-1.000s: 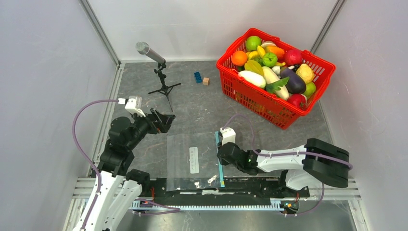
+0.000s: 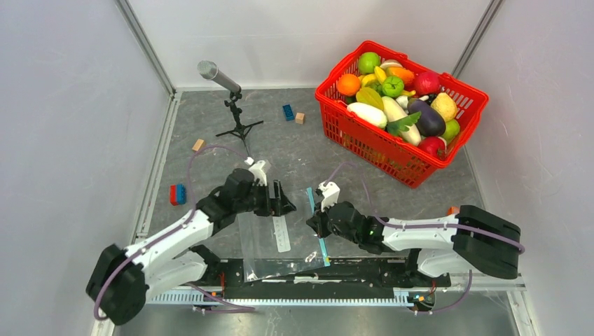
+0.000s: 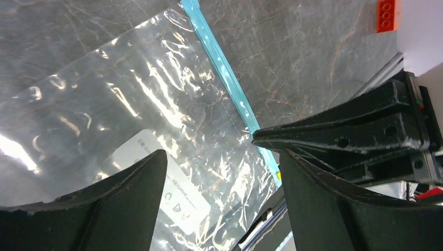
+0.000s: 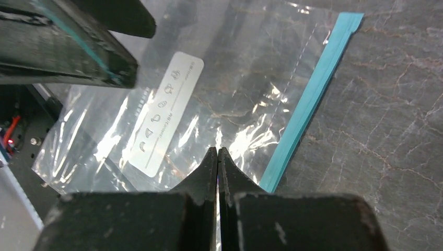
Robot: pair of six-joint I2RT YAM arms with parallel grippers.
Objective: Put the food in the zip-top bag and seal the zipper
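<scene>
A clear zip top bag lies flat on the grey table, with a white label strip and a blue zipper edge along its right side. No food shows inside it. Above the bag's upper part hangs my left gripper, its fingers well apart and nothing between them. My right gripper is at the zipper edge with its fingertips together; nothing shows between them. The play food, among it an orange and an eggplant, fills the red basket.
A microphone on a small tripod stands at the back left. Small toy bricks lie about, such as a blue brick and a red-blue brick. Bare table lies between the bag and the basket.
My left gripper has swung right and forward from beside the bag to over it. The right gripper has shifted only slightly along the zipper edge, and the bag has turned a little.
</scene>
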